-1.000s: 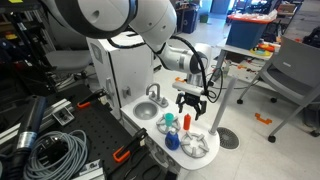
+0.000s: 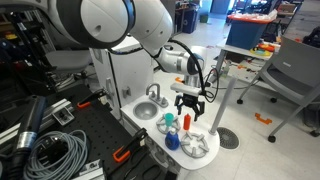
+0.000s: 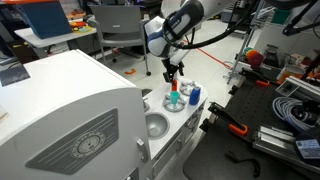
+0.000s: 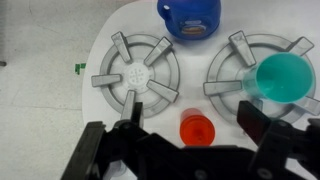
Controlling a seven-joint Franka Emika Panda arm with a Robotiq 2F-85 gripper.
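A red, upright object [image 2: 186, 121] stands on the white counter between the two grey burners. Its round top [image 4: 197, 128] shows in the wrist view, low in the picture between the fingers. Above it and toward the back hangs my gripper [image 2: 188, 102], open, its dark fingers [image 4: 265, 130] apart with nothing held. A teal cup [image 4: 284, 77] rests on one burner [image 4: 222, 87]. The other burner [image 4: 135, 75] is bare. At the counter's near side sits a blue mug [image 4: 190, 20].
A sink with a tap [image 2: 153, 93] lies to the left of the burners, beside a white cabinet [image 3: 75, 105]. A thin pale post [image 2: 226, 92] rises near the counter's right edge. Dark rails and a coiled cable [image 2: 62, 155] lie in the foreground.
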